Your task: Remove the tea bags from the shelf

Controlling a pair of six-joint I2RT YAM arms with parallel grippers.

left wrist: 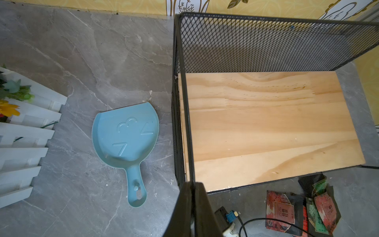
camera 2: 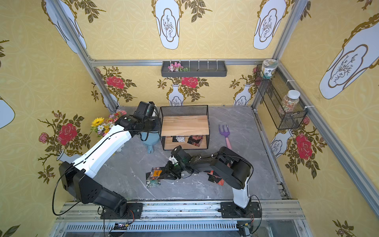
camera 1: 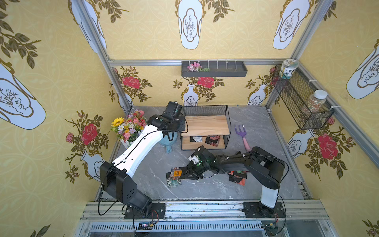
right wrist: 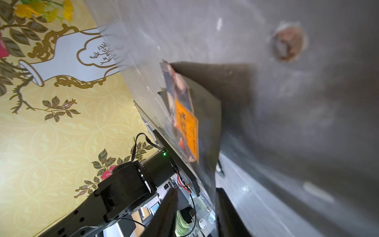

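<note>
My right gripper (camera 1: 187, 174) is low over the front-middle table, its fingertips at an orange-labelled tea bag (camera 1: 176, 173), which lies over a green one (camera 1: 173, 182). The right wrist view shows its fingers apart, the bag just beyond them; whether they touch it is unclear. More tea bags (camera 1: 237, 177) lie right of centre, partly under the arm. Some tea bags (camera 1: 211, 141) remain on the shelf's lower board, below the bare wooden top board (camera 1: 204, 124). My left gripper is shut and raised above the shelf's left side, the thin black frame rail between its fingers.
A blue dustpan (left wrist: 125, 134) and flowers in a white planter (left wrist: 23, 165) stand left of the shelf. A purple fork (camera 1: 244, 140) lies right of it. A wire basket with jars (camera 1: 314, 101) hangs on the right wall. The front-left table is clear.
</note>
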